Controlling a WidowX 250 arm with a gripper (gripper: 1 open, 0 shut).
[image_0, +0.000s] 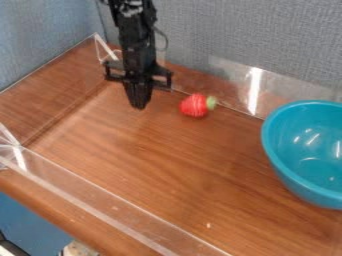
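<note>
My black gripper (139, 98) hangs over the back left of the wooden table, its fingers shut and pointing down, with nothing visible between them. A red toy strawberry (197, 106) with a green top lies on the table to the right of the gripper, apart from it, near the back clear barrier.
A teal bowl (305, 157) stands at the right of the table (160, 180). Clear low walls (107, 209) edge the work area. The middle and front of the table are free.
</note>
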